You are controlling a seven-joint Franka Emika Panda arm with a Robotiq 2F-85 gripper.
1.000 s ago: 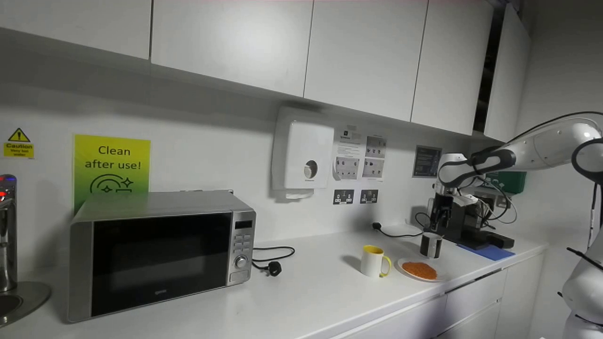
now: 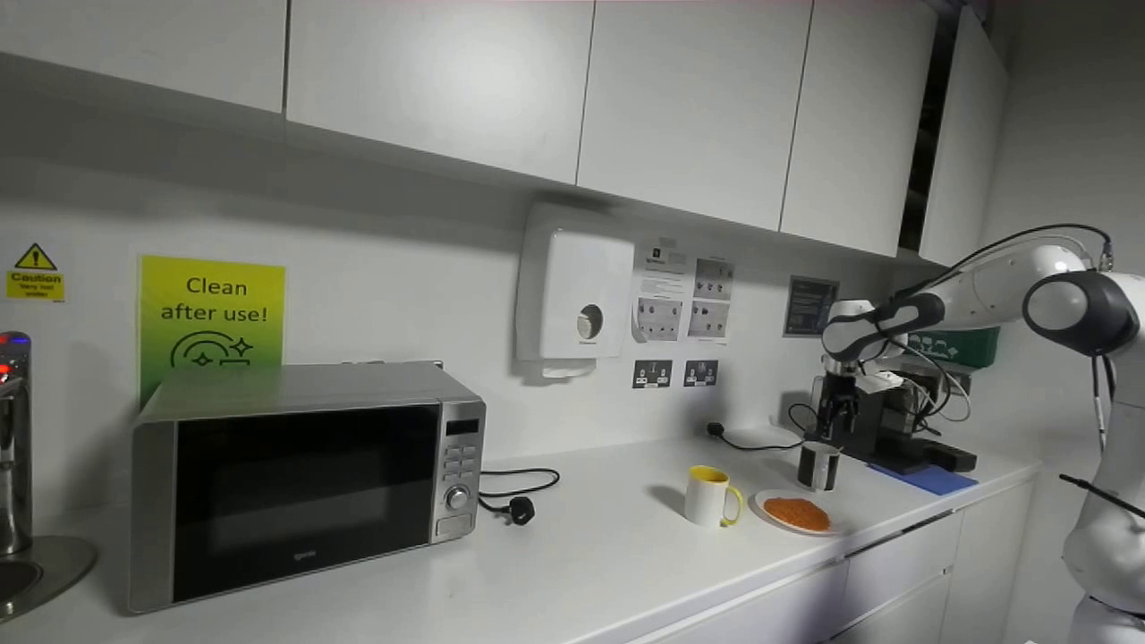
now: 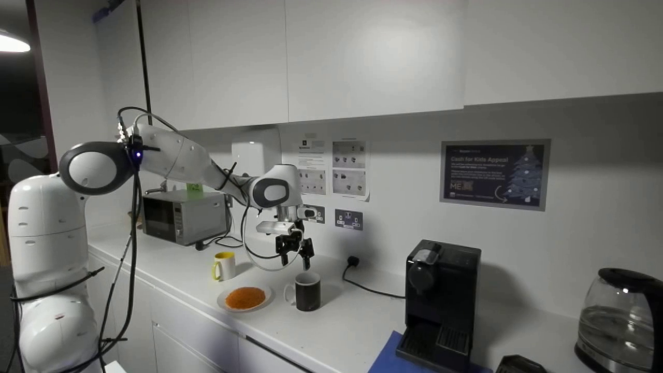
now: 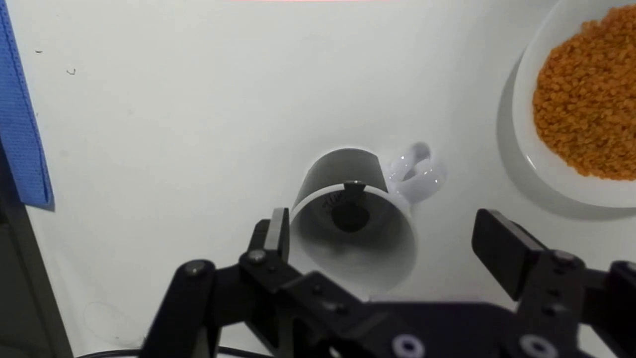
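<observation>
A black and white mug (image 3: 307, 292) stands upright on the counter between the plate and the coffee machine. My gripper (image 3: 295, 261) hangs above it, pointing down. From the wrist view, the gripper is open, its fingers wide apart. The mug's rim (image 4: 411, 238) appears between them, closer to the left finger (image 4: 277, 232), and a spoon stands inside. The mug's white handle (image 4: 426, 182) points towards the plate. A white plate (image 4: 524, 140) holds a heap of orange lentils (image 4: 587, 95). Beyond the plate is a white mug with a yellow inside (image 2: 705, 498).
The black coffee machine (image 3: 444, 292) stands on a blue cloth (image 3: 386, 355), with a glass kettle (image 3: 615, 323) farther right. At the other end sits a microwave (image 2: 306, 483). A black cable (image 3: 376, 289) runs along the wall. Bare counter lies between microwave and white mug.
The arm's elbow and upper links have shifted left and lower in exterior view 1. My gripper has turned somewhat and stays above the black and white mug. The mugs and plate have not moved.
</observation>
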